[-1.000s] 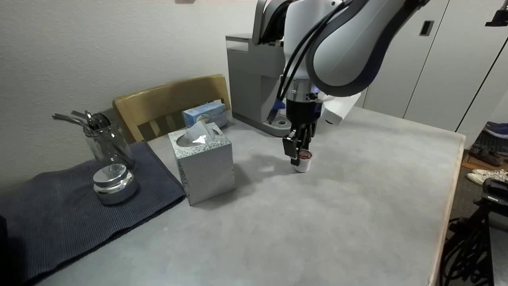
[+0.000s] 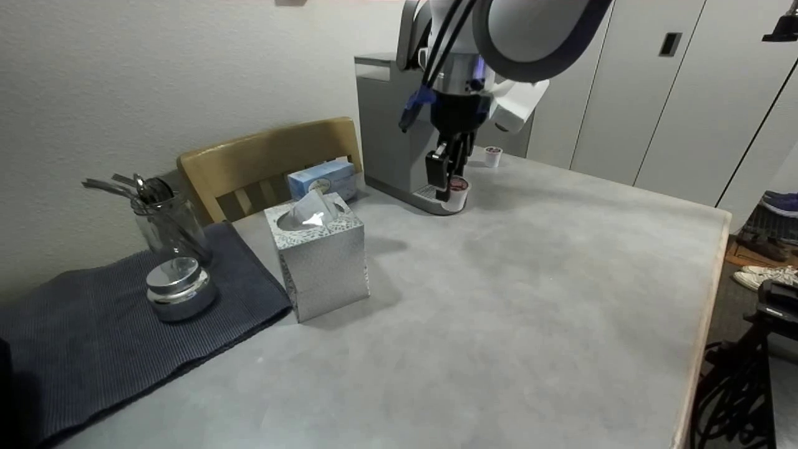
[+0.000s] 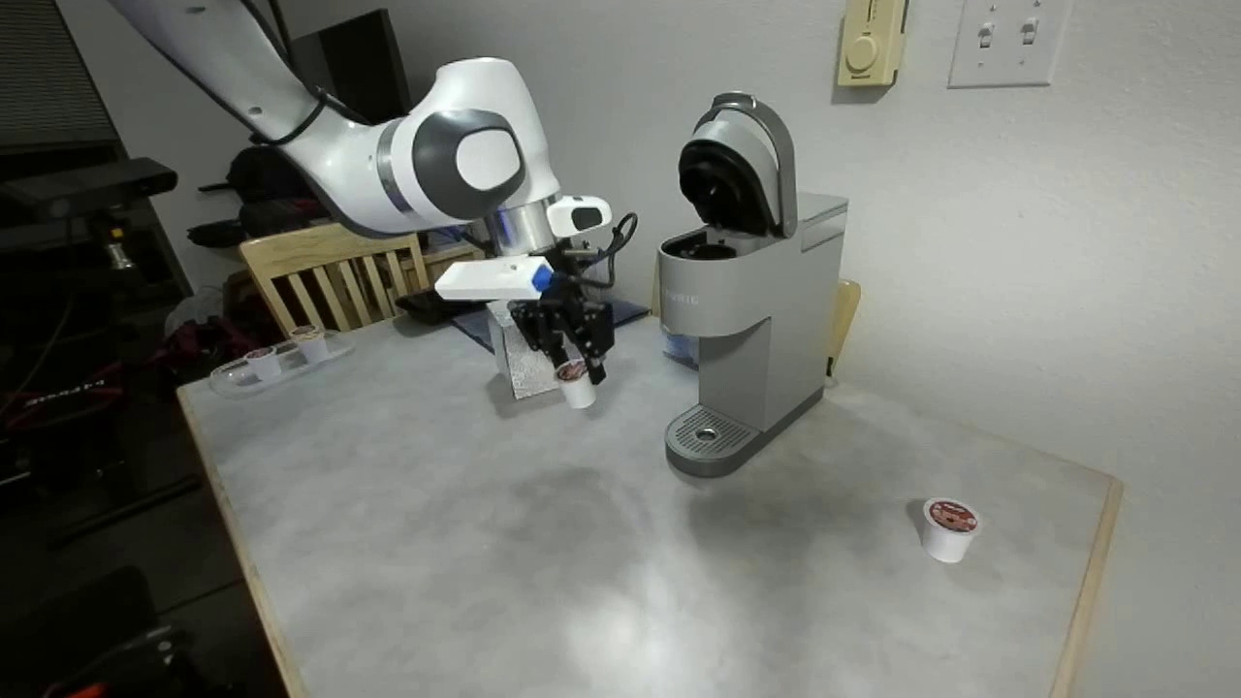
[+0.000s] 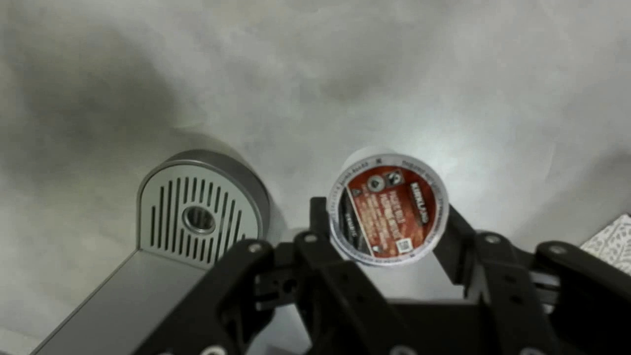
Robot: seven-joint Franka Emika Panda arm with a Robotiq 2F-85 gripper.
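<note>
A white coffee pod with a red printed lid (image 4: 390, 210) is gripped between the black fingers of my gripper (image 3: 577, 370), which is shut on it. In the second exterior view the pod (image 3: 578, 392) hangs clear of the table, slightly tilted, left of the grey coffee maker (image 3: 745, 332). The machine's lid (image 3: 735, 174) is raised, its pod opening (image 3: 704, 246) exposed at the top. From the wrist, the slotted drip tray (image 4: 198, 219) shows to the left of the held pod. In the first exterior view the gripper (image 2: 450, 183) overlaps the machine's base.
Another pod (image 3: 949, 529) stands on the table right of the machine. More pods sit on a clear tray (image 3: 238, 380) at the far left. A silver tissue box (image 2: 329, 262) and a blue box (image 2: 323, 179) stand behind the arm. The table's middle is clear.
My gripper has risen off the table with the pod and moved toward the coffee maker. The other pod beyond the machine has come into view in the first exterior view.
</note>
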